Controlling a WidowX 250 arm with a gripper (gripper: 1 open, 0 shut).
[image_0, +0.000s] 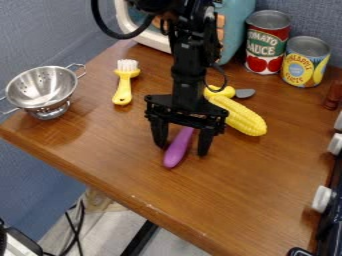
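Note:
My black gripper (182, 138) is lowered over a purple eggplant-like toy (175, 154) on the wooden table, its two fingers down on either side of it; whether they grip it I cannot tell. A yellow corn cob (243, 119) lies just right of the gripper, partly behind it.
A steel colander (42, 89) sits at the left edge, a yellow brush (123, 88) behind left. A red can (266, 43) and yellow can (305, 63) stand at back right. A black appliance (329, 220) lines the right edge. The front of the table (201, 205) is clear.

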